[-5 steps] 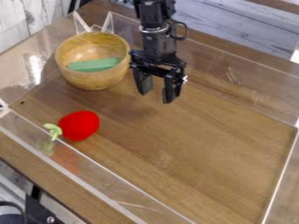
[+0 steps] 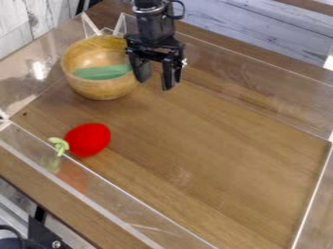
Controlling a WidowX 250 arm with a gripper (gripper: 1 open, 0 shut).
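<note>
My black gripper (image 2: 156, 65) is open at the top centre, just right of a wooden bowl (image 2: 97, 92), with its fingers near the bowl's rim. A flat green object (image 2: 101, 73) lies inside the bowl. A red round object with a small green top, like a toy vegetable (image 2: 89, 140), lies on the wooden table toward the lower left.
The wooden table (image 2: 208, 165) is clear across its middle and right. Low clear borders run along its edges, and pale wood boards stand behind it at the back.
The gripper has moved up and to the left, away from the middle of the table toward the bowl. The bowl and red object look unchanged.
</note>
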